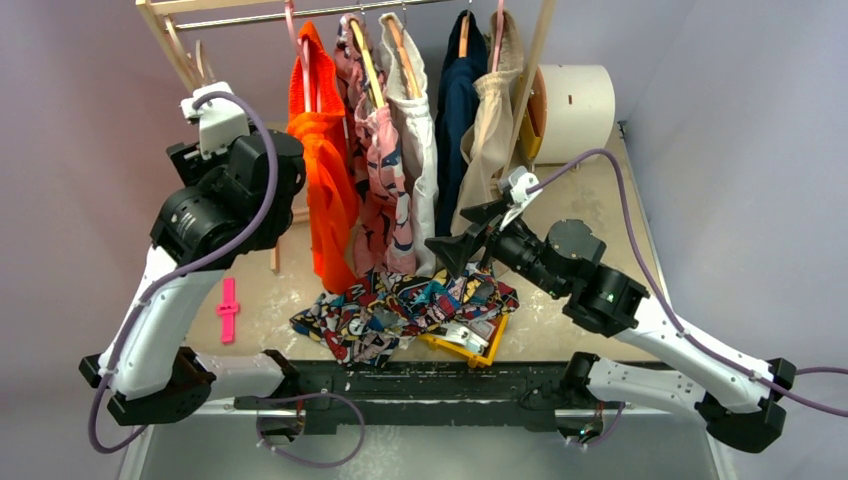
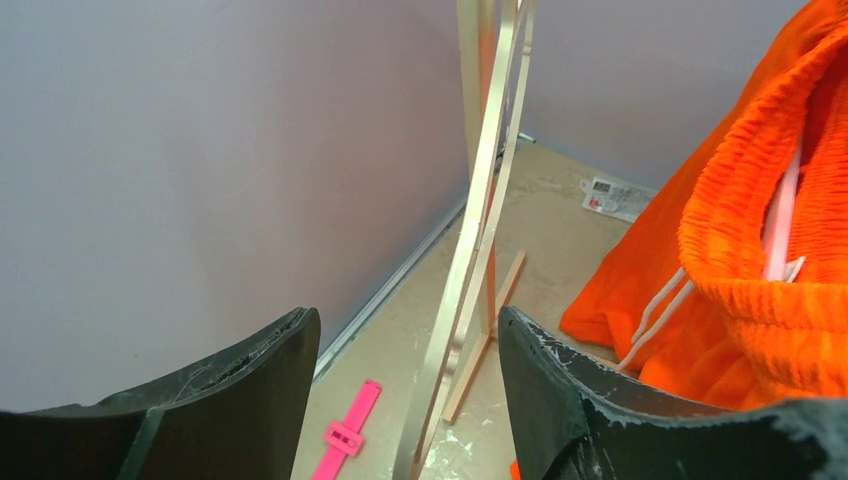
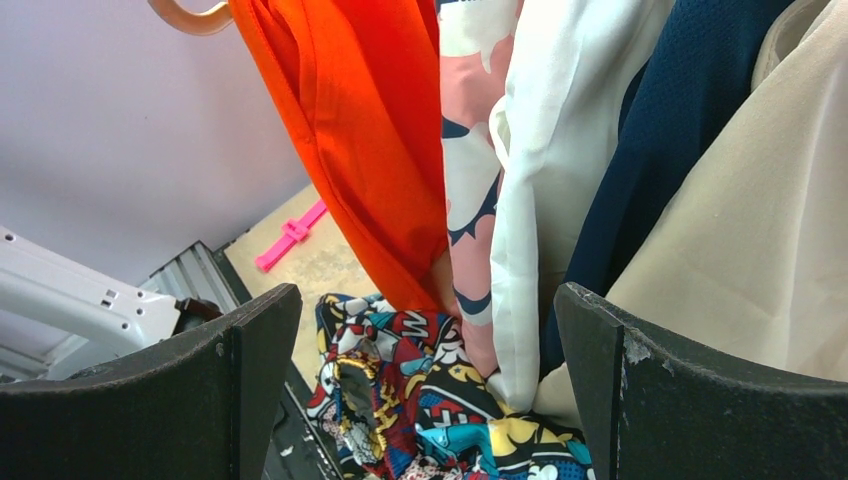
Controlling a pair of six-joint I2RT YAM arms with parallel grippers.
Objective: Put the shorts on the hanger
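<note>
A crumpled garment with a bright cartoon print (image 1: 375, 318) lies near the table's front edge; its outline as shorts is hard to make out. Orange shorts (image 1: 325, 170) hang from a pink hanger (image 1: 306, 70) on the rack's rail. My left gripper is open, left of the orange shorts. Thin pale wooden strips (image 2: 470, 255) run between its fingers in the left wrist view; whether they are a hanger or the rack is unclear, and neither finger visibly grips them. Open and empty, my right gripper hovers above the printed garment, before the hanging clothes.
Pink-patterned (image 1: 383, 170), white (image 1: 418, 150), navy (image 1: 455, 110) and beige (image 1: 490, 120) garments hang to the right. A yellow tray (image 1: 485, 348) sits partly under the printed cloth. A pink strap (image 1: 228, 310) lies at left. The table's right side is clear except for a large white drum at the back.
</note>
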